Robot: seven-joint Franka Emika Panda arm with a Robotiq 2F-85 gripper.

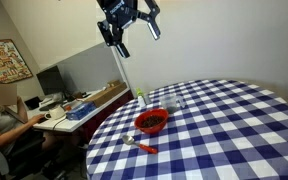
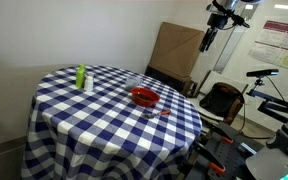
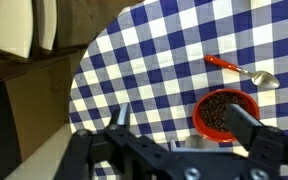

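My gripper hangs open high over the table, its fingers wide apart with nothing between them. In the wrist view its two black fingers show at either side, and the right one partly covers the red bowl. Dark beans or similar small pieces lie inside the bowl. Beside it rests a spoon with a red-orange handle and a metal head. Behind the bowl in exterior view 1 stands a clear container.
A blue-and-white checked cloth covers the round table. A green bottle and a white bottle stand toward the table's far side from the arm. Much of the cloth is bare. A person sits by a desk at the left.
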